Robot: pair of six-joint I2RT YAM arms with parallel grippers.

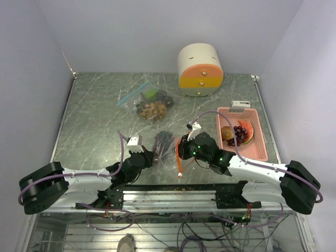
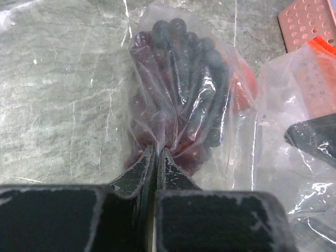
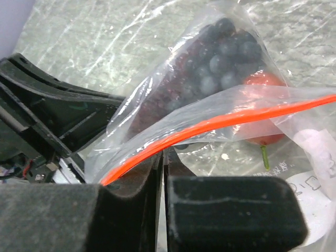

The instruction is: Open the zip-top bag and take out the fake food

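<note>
A clear bag with an orange zip strip point(image 3: 226, 122) spans the gap between the grippers, its mouth edge toward the right one. Dark grapes point(image 2: 176, 68) lie inside, together with a red round item with a green stem point(image 3: 264, 139). Pinching the bag's film by the grapes, my left gripper is shut, and the plastic gathers in folds at its tips. My right gripper is at the strip's side of the bag, fingers close together. The strip crosses over them, so whether film is held there is hidden.
Toward the back lies another clear zip bag point(image 1: 152, 107) with round brown and green items. A striped drawer unit point(image 1: 200, 68) stands behind it. The pink basket point(image 1: 223, 113) at right holds fruit pieces. Table space on the left is bare.
</note>
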